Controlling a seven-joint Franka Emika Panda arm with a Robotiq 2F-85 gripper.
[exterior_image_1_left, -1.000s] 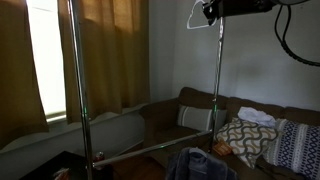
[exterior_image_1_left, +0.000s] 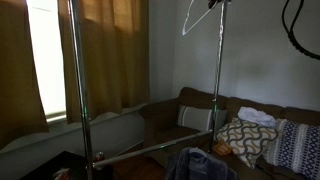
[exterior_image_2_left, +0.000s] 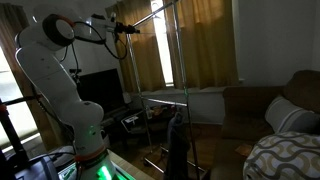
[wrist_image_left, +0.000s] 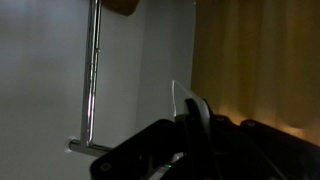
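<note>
A thin white hanger (exterior_image_1_left: 187, 22) hangs near the top of exterior view 1, beside the upper part of the right-hand metal post. My gripper is shut on the hanger, and a pale thin strip of it sticks out from between the dark fingers in the wrist view. The arm reaches high over the metal rack (exterior_image_2_left: 180, 85) in exterior view 2, with the gripper up near the rack's top bar. Most of the gripper lies beyond the top edge of exterior view 1. The hanger's full outline is hidden in the wrist view.
A dark blue garment (exterior_image_2_left: 178, 140) hangs low on the rack. Behind are mustard curtains (exterior_image_1_left: 110, 55) and a brown sofa (exterior_image_1_left: 165, 115) with patterned cushions (exterior_image_1_left: 245, 138). A chrome rail (wrist_image_left: 93, 60) runs along the left of the wrist view. Open air surrounds the rack's upper part.
My gripper has risen out of the top of exterior view 1. The hanger has gone up and tilted with it. The rack, garment and sofa have not moved.
</note>
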